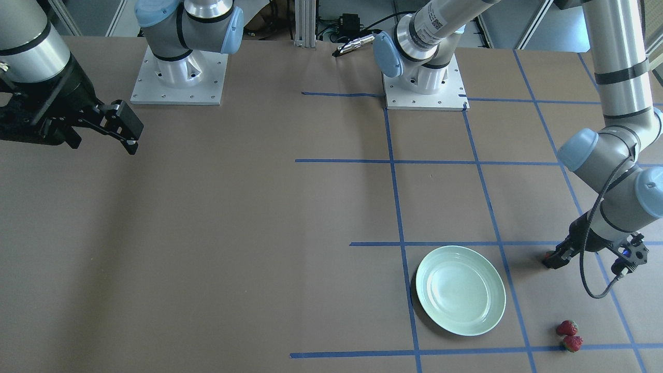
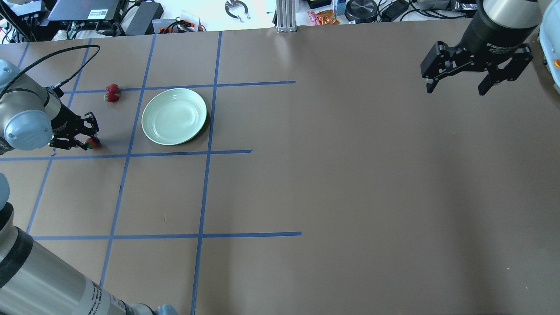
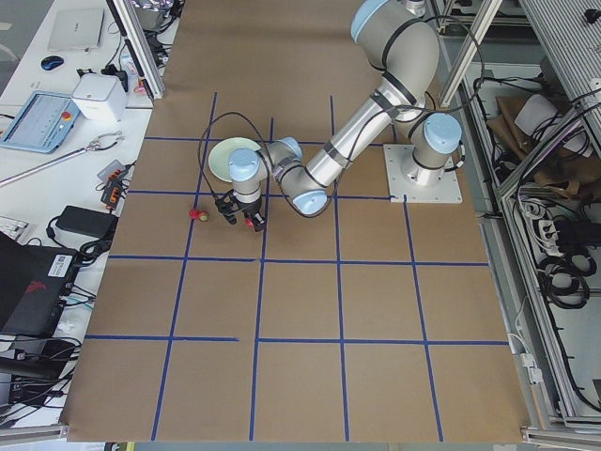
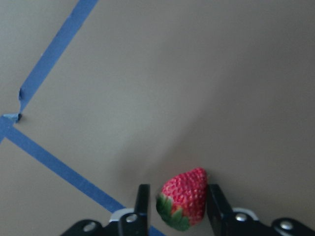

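Observation:
My gripper is down at the table around a strawberry (image 4: 184, 196), which sits between the two dark fingers with its leaves toward the near side. The right finger is at or very near the berry; a small gap shows at the left one, so the fingers look open. In the top view the berry (image 2: 92, 142) is mostly hidden by the gripper. Two more strawberries (image 1: 572, 342) lie close together nearer the front camera. A pale green plate (image 1: 460, 290) rests empty beside them.
Blue tape lines grid the table (image 1: 248, 236). Another black gripper (image 2: 472, 73) hangs at the far side, and other arm bases stand at the back edge. The wide middle of the table is clear.

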